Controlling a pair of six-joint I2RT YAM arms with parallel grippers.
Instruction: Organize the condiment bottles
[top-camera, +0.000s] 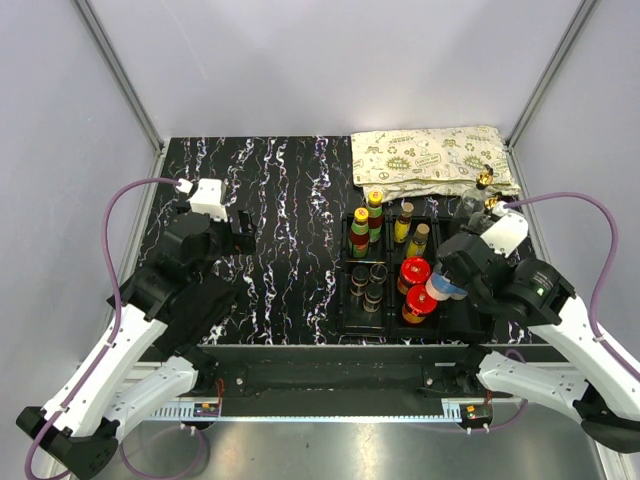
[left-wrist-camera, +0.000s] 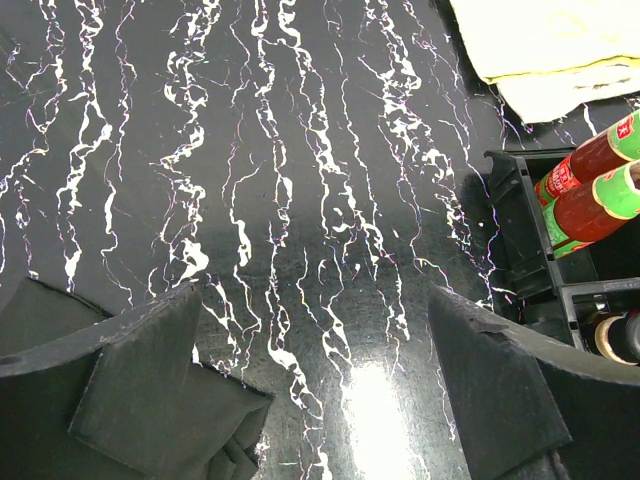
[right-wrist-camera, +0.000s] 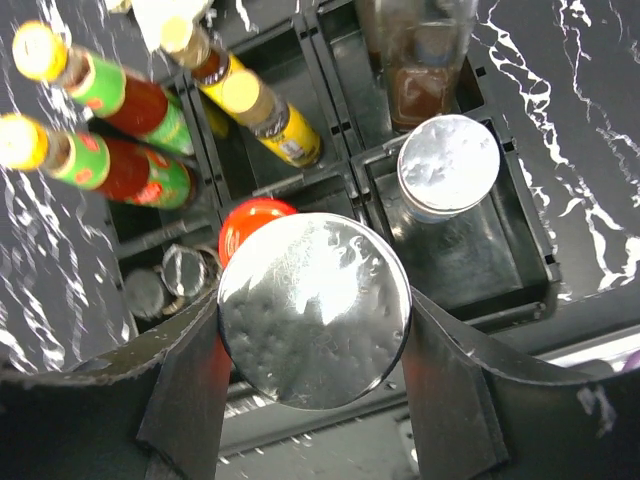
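My right gripper is shut on a silver-capped jar (right-wrist-camera: 312, 300), held over the black organizer (right-wrist-camera: 450, 270) beside a second silver-capped jar (right-wrist-camera: 446, 165) standing in a compartment. Red-lidded jars (top-camera: 420, 300), small dark-lidded jars (top-camera: 372, 296), sauce bottles with green labels (top-camera: 359, 235) and yellow-labelled bottles (top-camera: 418, 240) fill other compartments. A clear bottle of dark liquid (right-wrist-camera: 425, 80) stands at the back right. My left gripper hangs open over bare marble, nothing between its fingers.
A folded patterned cloth (top-camera: 420, 155) lies behind the organizer. A black cloth (left-wrist-camera: 230, 420) lies under the left arm. The marble surface (top-camera: 290, 240) left of the organizer is clear; grey walls enclose the workspace.
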